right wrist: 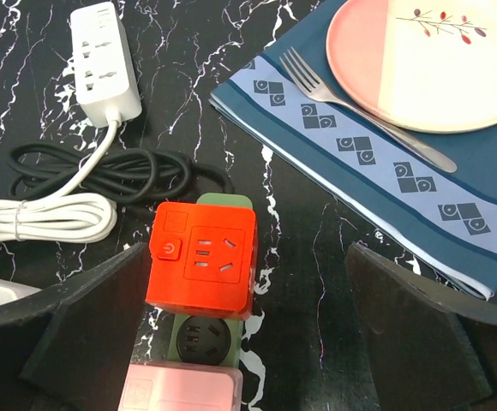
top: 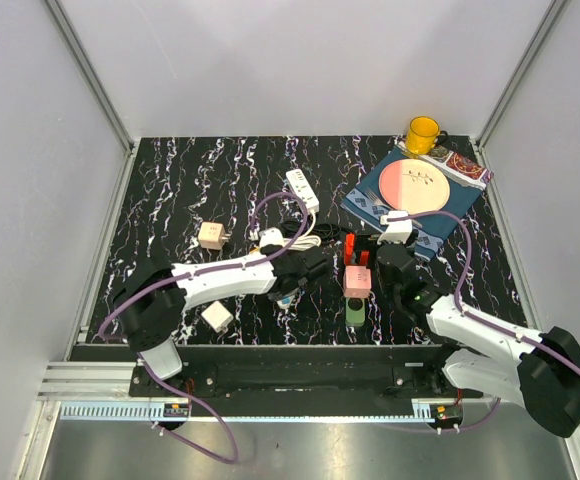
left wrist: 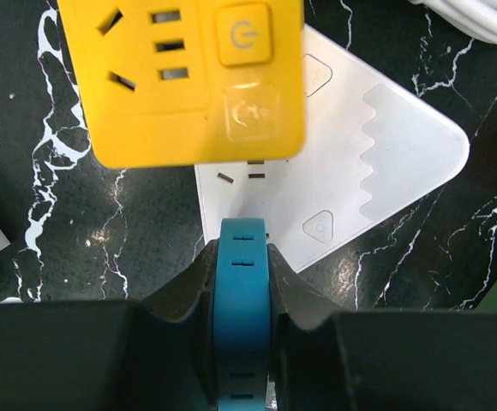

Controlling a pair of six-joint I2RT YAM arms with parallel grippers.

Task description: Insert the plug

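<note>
In the left wrist view, my left gripper is shut on a blue plug (left wrist: pixel 242 312), a narrow block with slots on its upper face. It covers the near part of a white triangular socket board (left wrist: pixel 403 158); whether it touches the board cannot be told. A yellow plug (left wrist: pixel 180 86) with sockets and a switch stands over the board's far part. In the right wrist view, my right gripper is open, its fingers wide apart. An orange plug (right wrist: pixel 204 257) appears between them, nearer the left finger, on a green socket strip (right wrist: pixel 180 330) and not gripped.
A pink plug (right wrist: pixel 184 390) sits on the same green strip. Coiled white cable (right wrist: pixel 77 218) and black cable (right wrist: pixel 146 175) lie left of it, below a white power strip (right wrist: pixel 103 56). Beige plugs (top: pixel 212 235) are at left. A plate (top: pixel 415 187) on a placemat fills the back right.
</note>
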